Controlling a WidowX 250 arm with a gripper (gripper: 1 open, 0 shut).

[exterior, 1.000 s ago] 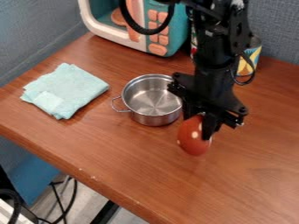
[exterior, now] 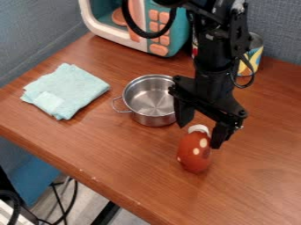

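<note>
My black gripper (exterior: 202,120) hangs over the middle-right of the wooden table, its fingers apart above a red object with white spots (exterior: 195,155), which stands on the tabletop just below it. Whether the fingers still touch its top I cannot tell clearly. Just left of the gripper is a steel pot (exterior: 148,105) with side handles, which looks empty.
A folded light-blue towel (exterior: 63,90) lies at the left. A toy microwave (exterior: 132,22) and a can (exterior: 253,54) stand at the back. The table's front-left edge (exterior: 73,176) drops to cables below. The right front of the table is clear.
The red object now sits a little lower and more upright, its white top showing. My gripper has opened and sits slightly higher above it.
</note>
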